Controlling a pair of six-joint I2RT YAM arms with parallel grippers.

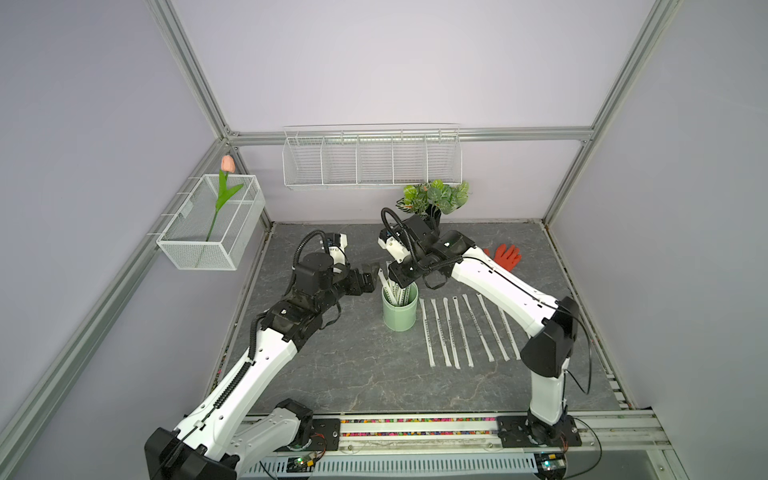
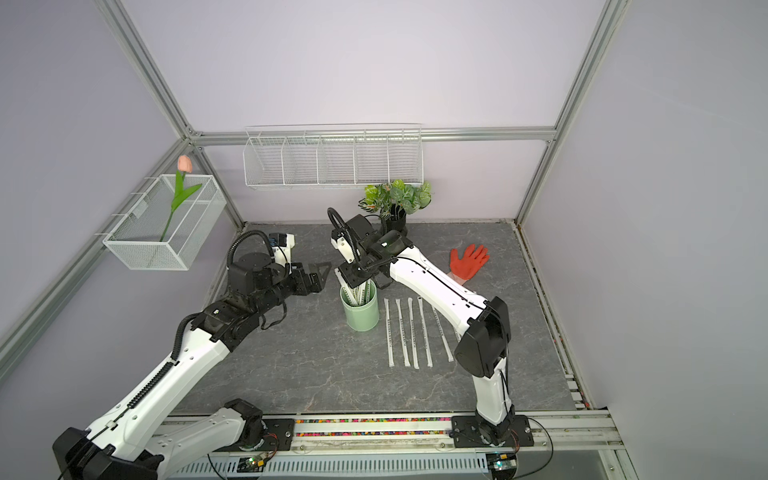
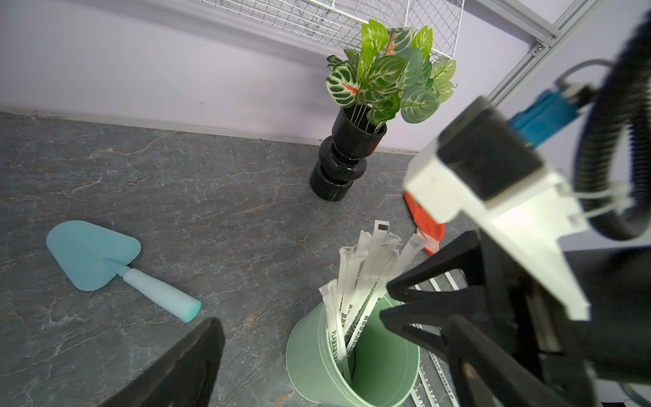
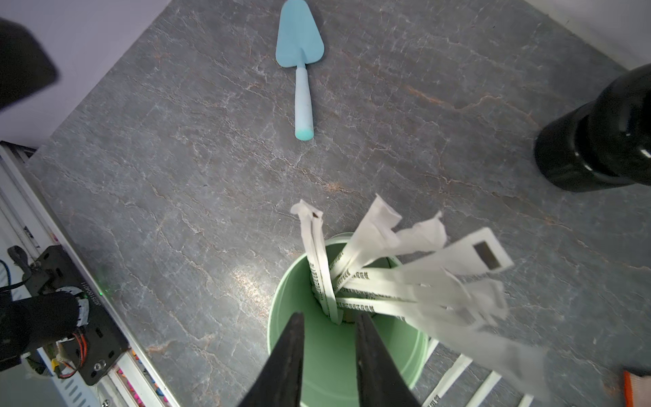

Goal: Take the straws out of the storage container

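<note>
A green container (image 1: 398,318) holds several white paper-wrapped straws (image 3: 359,285), bunched toward one side. My right gripper (image 1: 400,274) is over the container; in the left wrist view its black fingers (image 3: 420,315) reach down beside the straws, and I cannot tell whether they touch one. My left gripper (image 2: 313,278) stands open just left of the container, with nothing between its fingers. Several straws (image 1: 452,328) lie in a row on the table right of the container.
A teal trowel (image 3: 95,252) lies on the table on the left. A black vase with a plant (image 3: 332,169) stands behind the container, a red glove (image 2: 468,260) at the back right. The front left table is clear.
</note>
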